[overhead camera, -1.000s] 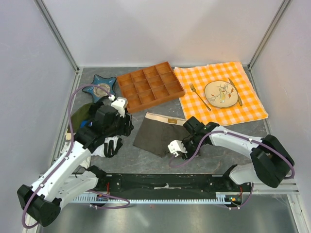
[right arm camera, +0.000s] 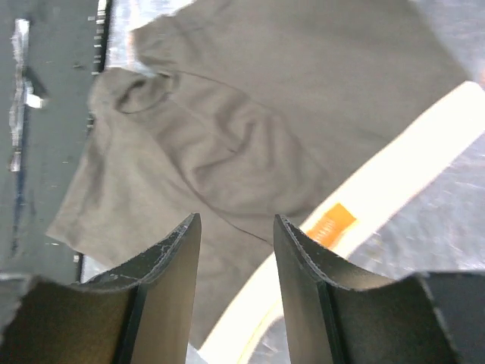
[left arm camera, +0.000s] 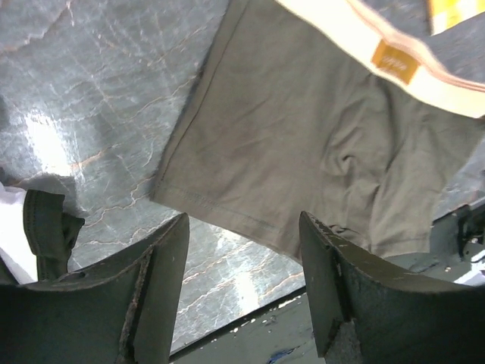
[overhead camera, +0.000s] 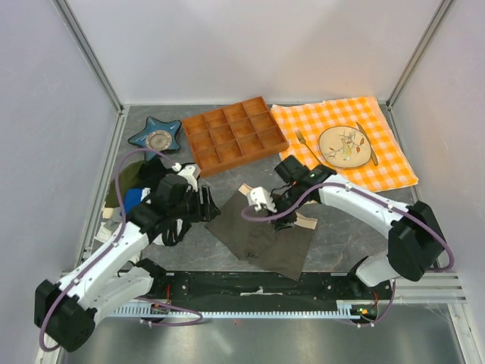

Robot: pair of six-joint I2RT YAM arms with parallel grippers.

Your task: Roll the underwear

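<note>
Dark grey-brown underwear (left arm camera: 250,129) lies spread on the marble table, wrinkled in its lower middle, with a pale waistband (right arm camera: 409,159) bearing an orange label. My left gripper is open near the underwear's left edge, nothing between its fingers. My right gripper hangs over the waistband side, its fingers apart with nothing seen held; in the top view its arm covers part of the garment.
A wooden divided tray (overhead camera: 235,133), a blue star dish (overhead camera: 148,133) and a plate (overhead camera: 345,145) on an orange checked cloth stand at the back. Piled clothing (overhead camera: 125,178) lies left.
My right gripper has risen and moved back from the garment's front part toward the waistband. My left arm has shifted slightly forward and right.
</note>
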